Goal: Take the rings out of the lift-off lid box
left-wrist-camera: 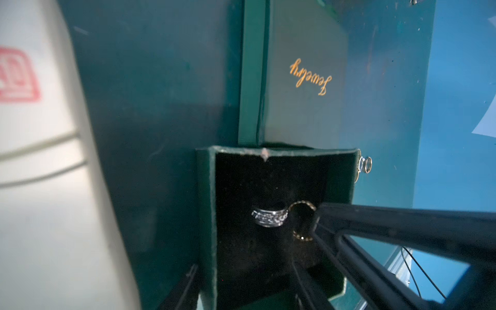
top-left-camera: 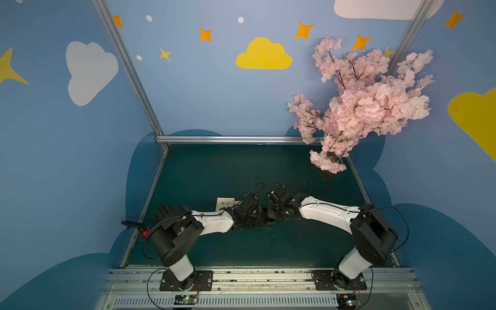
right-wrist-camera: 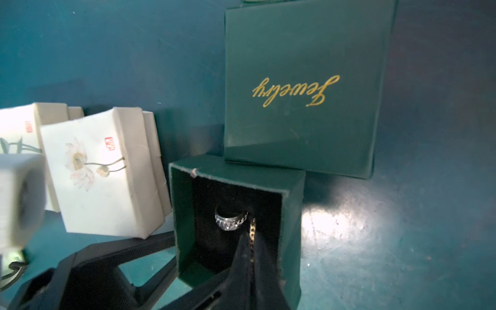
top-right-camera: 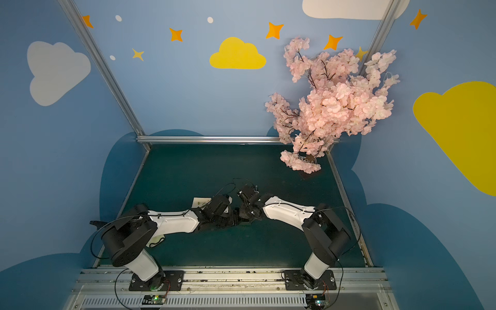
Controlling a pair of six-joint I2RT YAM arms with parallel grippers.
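Observation:
The uncovered green box has a black inside. In it lie a silver ring and an upright gold ring, edge-on in the right wrist view. My right gripper reaches in, fingers together, with the gold ring in the line between their tips. In the left wrist view a right finger covers one side of the gold ring. My left gripper stands part open at the box's near wall, one finger outside it and one over the interior. The green lid lies against the box.
White flower-printed boxes stand close beside the green box. Other rings lie on the table past the box's right wall. A pink blossom tree stands at the back right. The table's rear is otherwise clear.

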